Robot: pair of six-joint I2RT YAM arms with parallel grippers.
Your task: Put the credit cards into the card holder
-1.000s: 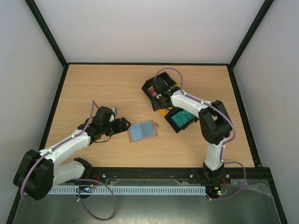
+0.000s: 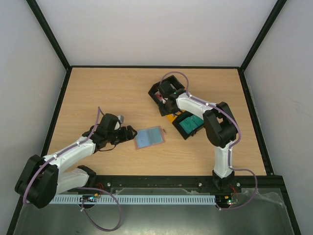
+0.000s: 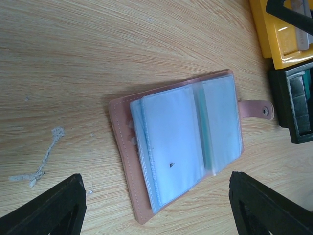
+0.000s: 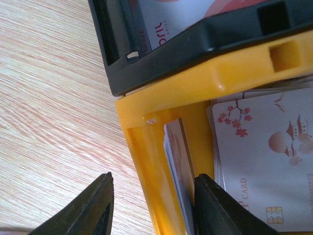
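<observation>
The card holder [image 3: 172,142] lies open on the table, pink-edged with clear bluish sleeves and a strap toward the trays. My left gripper is open above its near left side, nothing between the fingers. In the right wrist view, white cards [image 4: 266,152] with red blossoms lie in the yellow tray [image 4: 142,161]. One card [image 4: 180,171] leans on edge near that tray's left wall. My right gripper is open over the wall; its right finger [image 4: 212,205] is against or in front of the leaning card, and its left finger is outside the tray.
A black tray [image 4: 166,63] with a printed card in it adjoins the yellow one. Another black tray [image 2: 190,123] with green contents sits on the near side. Bare table lies left of the trays and around the holder.
The right arm has shifted slightly to the left, its gripper staying over the trays. The left arm has barely moved, and the holder lies where it was.
</observation>
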